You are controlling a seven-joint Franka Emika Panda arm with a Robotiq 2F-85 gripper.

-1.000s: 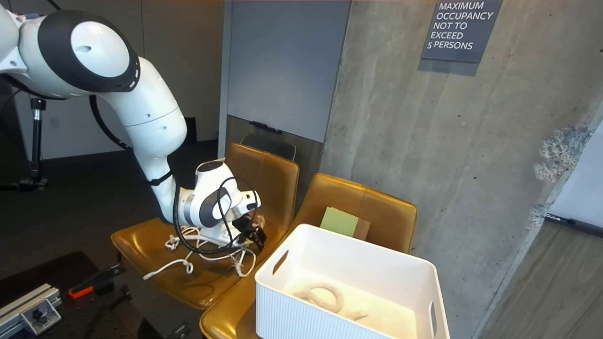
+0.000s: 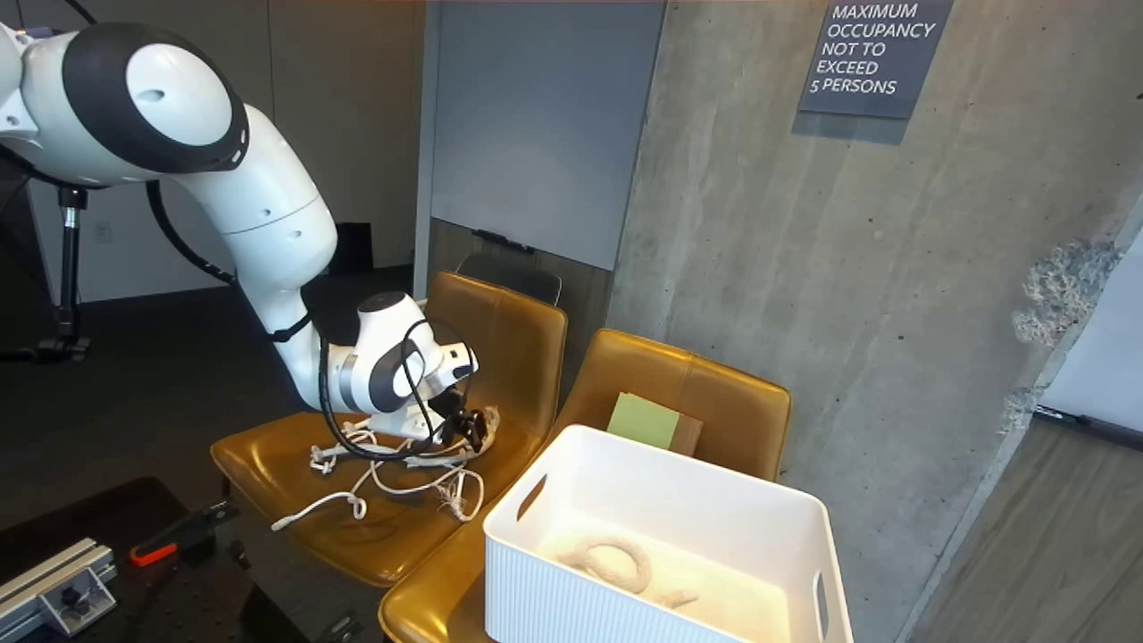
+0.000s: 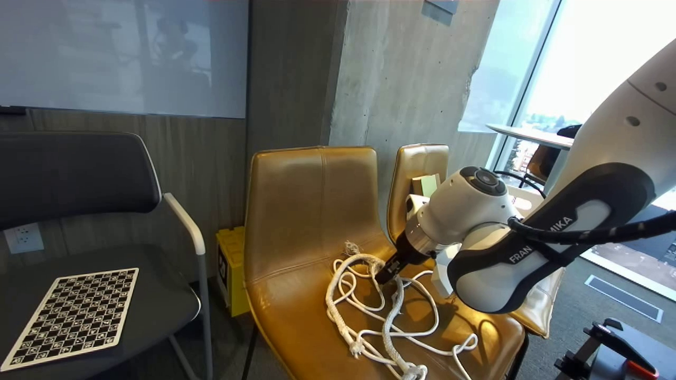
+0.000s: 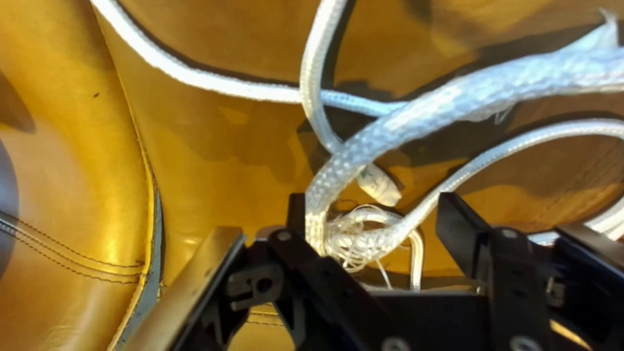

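A tangle of white rope [image 3: 340, 320] lies on the seat of a tan leather chair [image 3: 311, 209]. My gripper is down at this rope, its fingers parted. In the wrist view, a thick rope strand [image 4: 403, 124] curves down between the fingers, close beside the left fingertip [image 4: 296, 211]. A frayed, knotted part [image 4: 363, 240] also sits between them, with a gap to the right fingertip [image 4: 453, 217]. Thinner cords cross behind. Exterior view 2 has the dark gripper [image 3: 387, 273] pointing down into the tangle; the fingertips' contact there is unclear.
A white bin [image 2: 643, 463] on the neighbouring chair contains a coiled piece of rope [image 2: 632, 557] and a smaller piece. Green and brown blocks [image 2: 643, 420] rest behind it against the backrest. A black cable [image 2: 324, 375] loops around the arm.
In exterior view 1, the arm and gripper have shifted left and slightly up, toward the rear of the rope tangle. The bin and its contents have stayed put.
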